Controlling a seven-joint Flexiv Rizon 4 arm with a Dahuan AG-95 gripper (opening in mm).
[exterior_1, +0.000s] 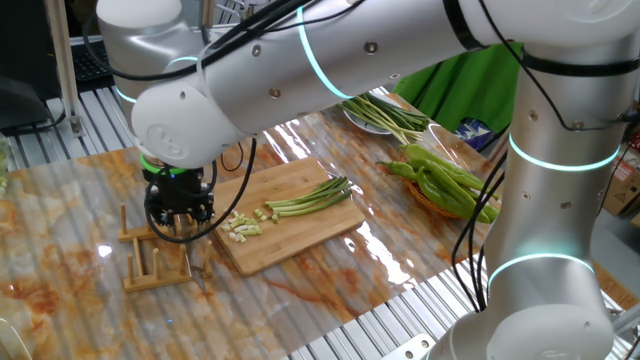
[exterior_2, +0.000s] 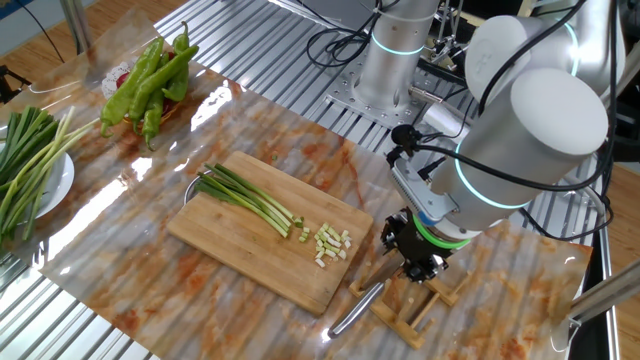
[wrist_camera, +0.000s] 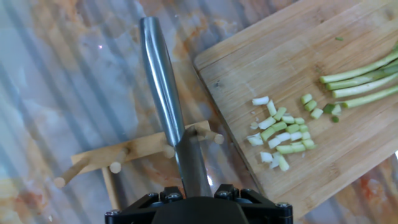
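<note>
A metal-handled knife (wrist_camera: 161, 78) lies across the wooden peg rack (wrist_camera: 140, 147) in the wrist view. Its handle points away from my gripper, and its blade runs back beneath the gripper's black body, where the far end is hidden. In exterior view 2 the knife handle (exterior_2: 355, 311) sticks out at the rack's side, just below my gripper (exterior_2: 428, 266). Exterior view 1 has the gripper (exterior_1: 180, 212) low over the rack (exterior_1: 158, 283). The fingertips are hidden, so whether they grip the blade cannot be made out.
Beside the rack, a cutting board (exterior_2: 240, 255) carries chopped scallion pieces (exterior_2: 330, 243) and uncut scallions (exterior_2: 250, 197). Green peppers (exterior_2: 155, 85) fill a basket farther off, near a plate (exterior_2: 58, 190) of greens. Bare tabletop (exterior_1: 70, 290) lies on the rack's other side.
</note>
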